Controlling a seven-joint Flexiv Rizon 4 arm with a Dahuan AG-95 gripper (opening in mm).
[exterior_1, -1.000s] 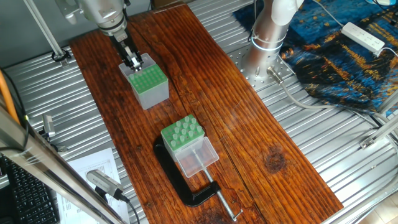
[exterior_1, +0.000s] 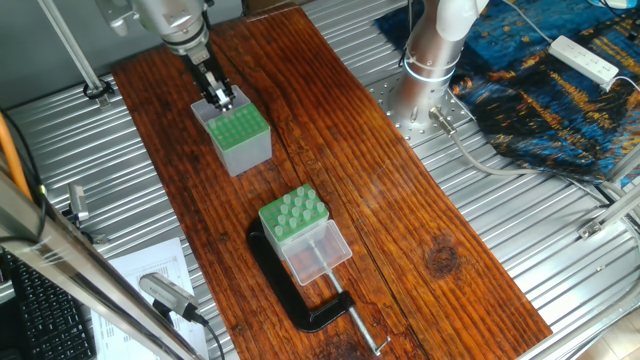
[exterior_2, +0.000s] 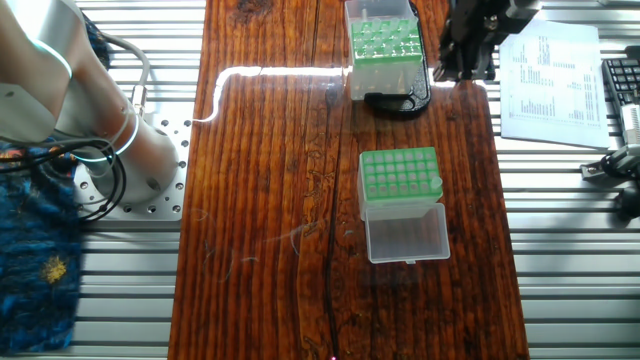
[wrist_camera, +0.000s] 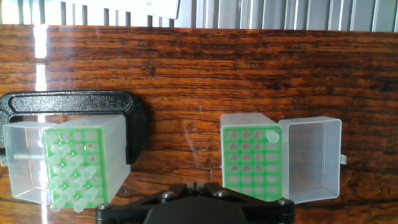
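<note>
My gripper (exterior_1: 222, 102) hangs over the far box's lid in exterior view 1; this does not show its height. In exterior view 2 it is at the upper right, beside the tube-filled box. Its black fingers are closed together at the wrist view's lower edge, and I see nothing between them. A clear box with a green rack (wrist_camera: 252, 163) has mostly empty holes, with one pale tube (wrist_camera: 272, 137) at a corner. Several tubes stand in the second box's green rack (wrist_camera: 74, 168). Both hinged lids are open.
A black clamp (exterior_1: 290, 290) lies around the second box, its screw reaching past that box's lid (exterior_1: 318, 254). Bare wooden table (exterior_1: 400, 230) spreads to the right in exterior view 1. A metal robot base (exterior_1: 412, 100) stands at the table's far edge.
In exterior view 1 my gripper has shifted slightly to the right from one second ago. The boxes and tubes stay where they were.
</note>
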